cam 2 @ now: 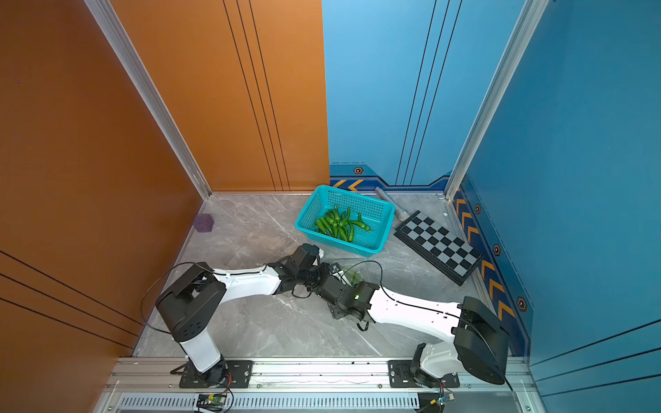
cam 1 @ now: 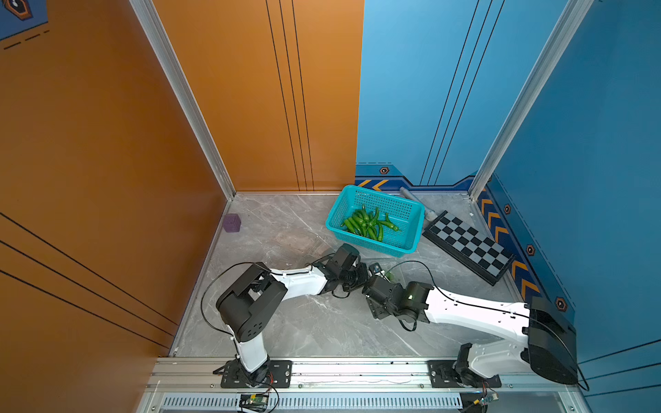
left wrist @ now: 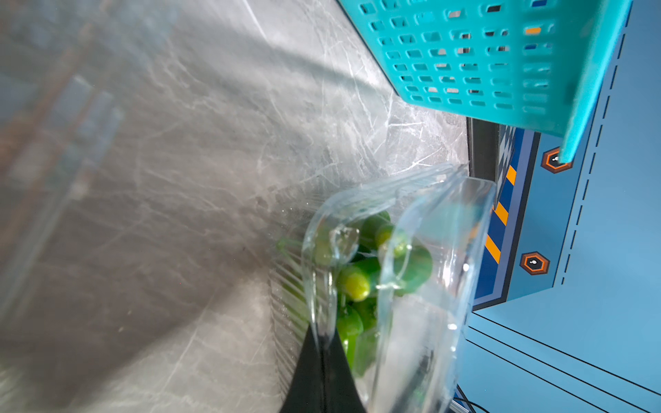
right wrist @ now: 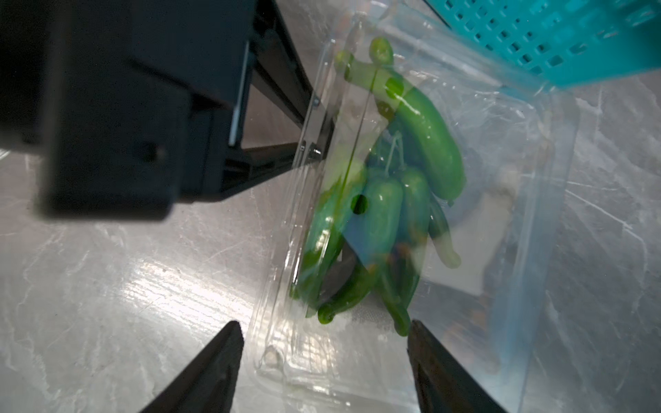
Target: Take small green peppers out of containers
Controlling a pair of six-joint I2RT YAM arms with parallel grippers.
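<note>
A clear plastic container (right wrist: pixel 482 206) holds several small green peppers (right wrist: pixel 427 137), mostly hidden under my arms in the top views. My left gripper is shut at the container's near side wall, which shows at its fingertips in the left wrist view; whether the wall is between them is hard to tell. My right gripper stands open over the container's near end, with nothing between its fingers. A teal basket (cam 1: pixel 406 241) behind them holds more green peppers (cam 1: pixel 368 223).
A checkered board (cam 1: pixel 468 247) lies at the right, beside a grey roll (cam 1: pixel 420 203). A purple cube (cam 1: pixel 231 222) sits at the back left. The left part of the table is mostly free.
</note>
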